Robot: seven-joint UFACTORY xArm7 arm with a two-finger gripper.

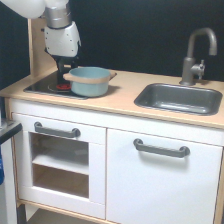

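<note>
A light blue-green pot (pixel 92 82) with tan handles stands at the right side of the black cooktop (pixel 45 87), by its edge with the wooden counter. My gripper (pixel 66 76) points down over the cooktop, close to the pot's left handle (pixel 70 77). The dark fingers are small and blend with the cooktop and wall. Whether they touch the handle or have closed on it, I cannot tell. A red burner mark (pixel 63 86) shows beneath the gripper.
A grey sink (pixel 180 98) with a curved faucet (pixel 192 57) is at the right. Bare counter (pixel 125 88) lies between pot and sink. The cabinet fronts below carry dark grey handles (pixel 162 149). A wooden post (pixel 38 45) rises at the back left.
</note>
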